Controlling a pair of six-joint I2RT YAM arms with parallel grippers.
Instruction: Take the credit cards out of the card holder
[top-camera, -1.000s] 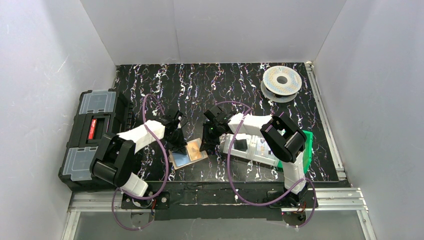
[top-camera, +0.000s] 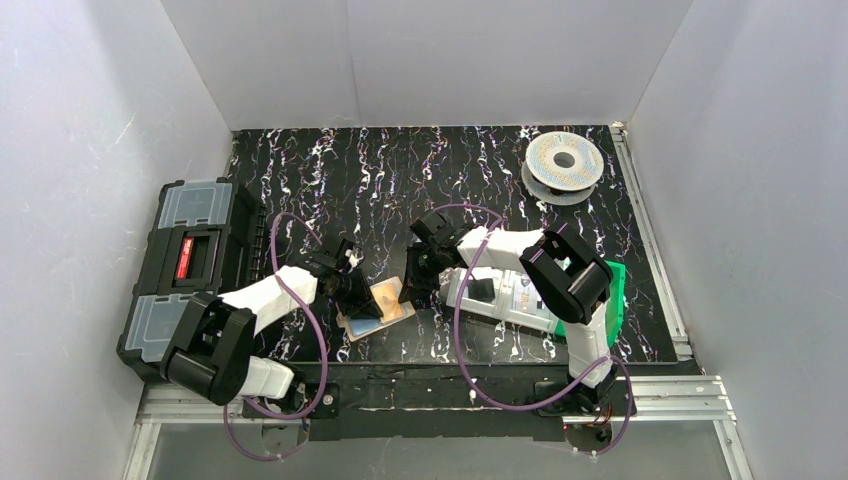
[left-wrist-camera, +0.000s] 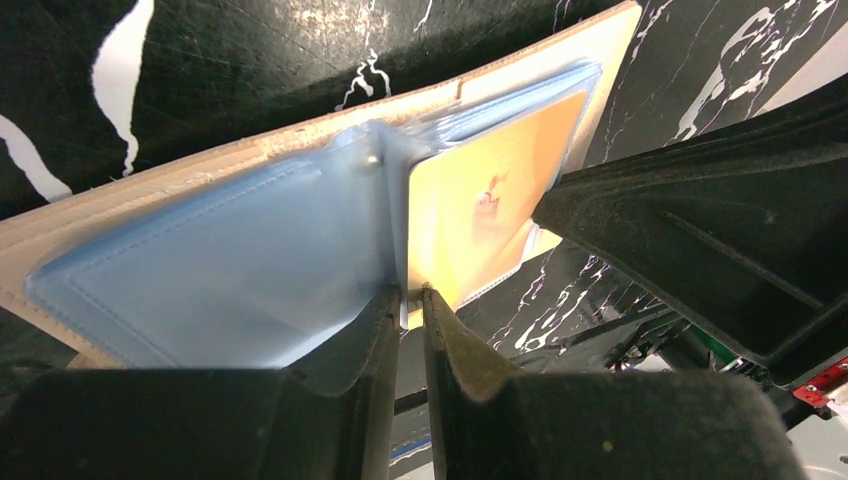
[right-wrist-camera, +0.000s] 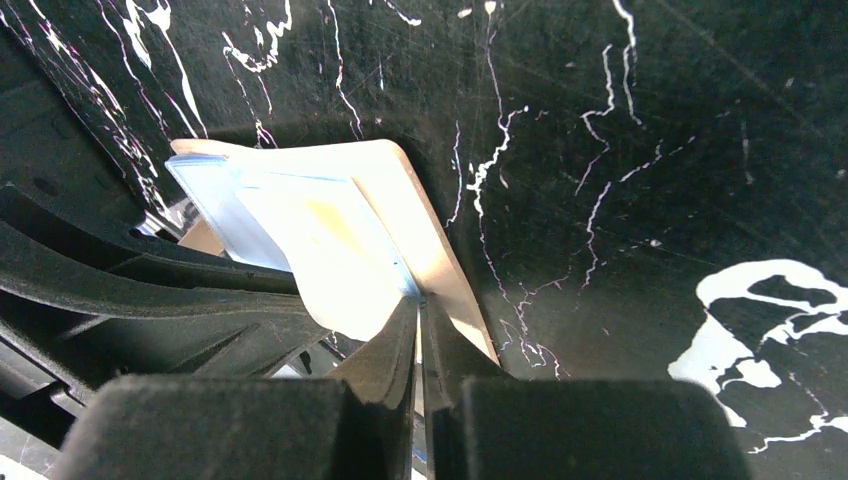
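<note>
The card holder (top-camera: 362, 324) lies spread on the table, tan with blue sleeves (left-wrist-camera: 235, 255). An orange card (left-wrist-camera: 490, 195) sits in one sleeve, its long edge toward my left gripper. That gripper's fingers are close together with the card's near edge between them, at the corner by the sleeve's mouth. My right gripper is shut on the blue sleeve's edge at the holder's other side. In the right wrist view a pale flap and the dark left finger (right-wrist-camera: 200, 290) hide part of the card.
A black toolbox (top-camera: 190, 265) stands at the left and a spool (top-camera: 563, 163) at the back right. White trays (top-camera: 505, 297) and a green bin (top-camera: 615, 300) lie under and beside the right arm. The table's back middle is clear.
The right arm and the holder have hardly moved.
</note>
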